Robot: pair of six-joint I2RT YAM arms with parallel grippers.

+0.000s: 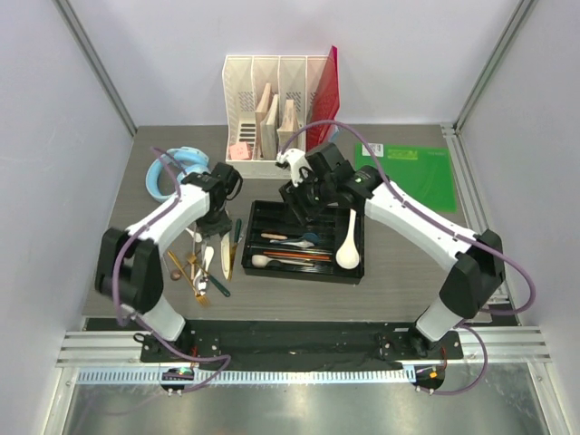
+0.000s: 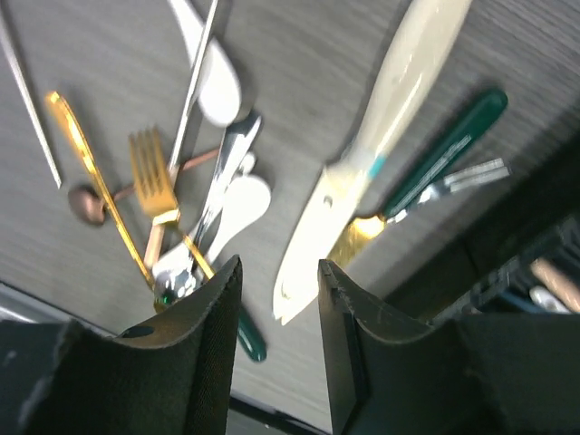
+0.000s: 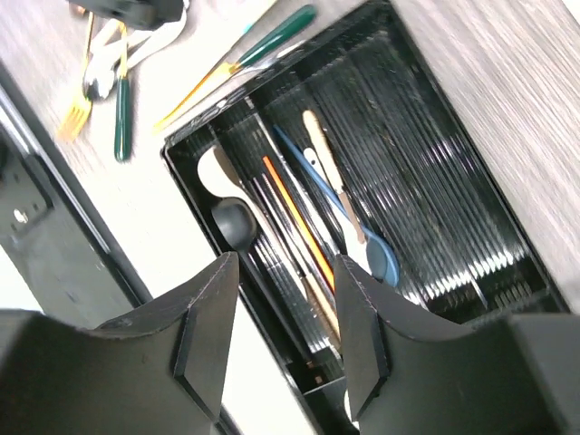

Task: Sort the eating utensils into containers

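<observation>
Loose utensils lie left of the black tray point(image 1: 304, 276). Among them the left wrist view has a white-bladed knife point(image 2: 313, 240), a green-handled fork point(image 2: 444, 149), a gold fork point(image 2: 152, 172), a white spoon point(image 2: 243, 204) and a dark round spoon point(image 2: 88, 205). My left gripper is open above them, its fingers apart and holding nothing. Over the tray, my right gripper is open and empty. Inside the tray lie a blue spoon point(image 3: 388, 263), a black spoon point(image 3: 234, 224), a white spoon point(image 3: 217, 174), an orange stick point(image 3: 294, 204) and a large white spoon point(image 1: 348, 245).
Blue headphones point(image 1: 186, 161) sit at the back left. A white file rack point(image 1: 237, 100) stands behind the tray, with a green sheet point(image 1: 408, 177) at the back right. The table right of the tray is bare.
</observation>
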